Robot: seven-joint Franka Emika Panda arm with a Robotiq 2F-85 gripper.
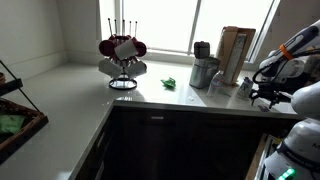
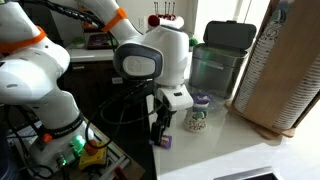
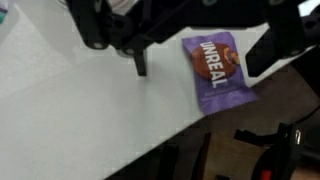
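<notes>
A small purple packet [image 3: 220, 72] printed "UNREAL", with a round brown picture, lies on the white counter close to its edge. In the wrist view my gripper stands open over it, one dark finger on each side and the packet visible in the gap. Exterior view 2 shows the same packet [image 2: 166, 142] on the counter below the gripper [image 2: 159, 128]. From exterior view 1 the gripper [image 1: 268, 97] is small at the far right, low over the counter end, and the packet cannot be made out.
A patterned jar [image 2: 197, 112] stands near the gripper, with a grey lidded bin [image 2: 218, 65] behind it and a tall wooden box [image 2: 276, 80] to the right. A mug rack [image 1: 123, 60] and green cloth [image 1: 168, 83] are farther off. The counter's front right has a grey, dark-edged tray-like object on it.
</notes>
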